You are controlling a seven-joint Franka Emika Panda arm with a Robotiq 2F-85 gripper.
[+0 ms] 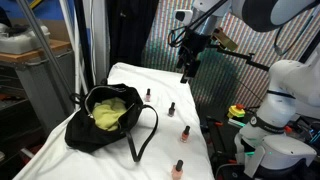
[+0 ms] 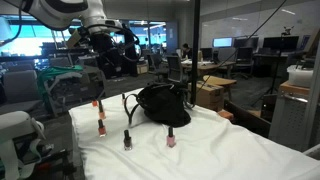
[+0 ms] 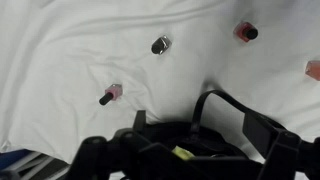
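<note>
My gripper [image 1: 184, 76] hangs in the air above the white-covered table, pointing down. In the wrist view its dark fingers [image 3: 139, 124] stand wide apart, with nothing held between them. A black bag [image 1: 88, 132] lies open on the cloth, with yellow-green material [image 1: 110, 114] inside and a strap loop toward the bottles. Several small bottles with dark caps are scattered beside it; the wrist view shows a dark one [image 3: 161, 45], a red one [image 3: 244, 32], a pink one [image 3: 113, 91] and a pinkish one [image 3: 313, 70] at the right edge.
Clear white cloth [image 2: 220, 150] spreads to the right of the bag in the second exterior view. Metal poles and shelving [image 1: 30, 80] stand behind the table's left side in the first exterior view. The robot's white base [image 1: 275, 155] is at the right.
</note>
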